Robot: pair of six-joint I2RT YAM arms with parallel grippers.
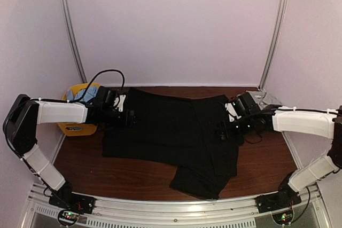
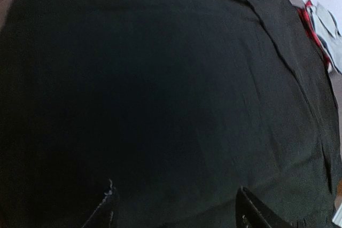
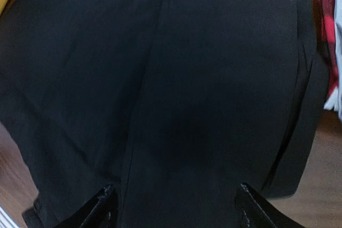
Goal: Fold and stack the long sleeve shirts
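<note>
A black long sleeve shirt [image 1: 160,126] lies spread flat across the middle of the table, one part folded over along its right side and a sleeve end [image 1: 195,182] sticking out toward the front. My left gripper [image 1: 131,118] hovers over the shirt's left part; in the left wrist view its fingers [image 2: 101,212] stand apart with only flat cloth below. Above the right part is my right gripper [image 1: 222,131], whose spread fingers [image 3: 99,209] have nothing gripped between them. Folded shirts, red plaid [image 3: 327,25] and light grey [image 3: 339,41], show beside the black one.
At the back left stands a yellow bin [image 1: 77,129] with blue cloth [image 1: 85,92] inside. The right arm mostly covers the folded stack in the top view. Bare table [image 1: 128,177] shows at the front left and front right.
</note>
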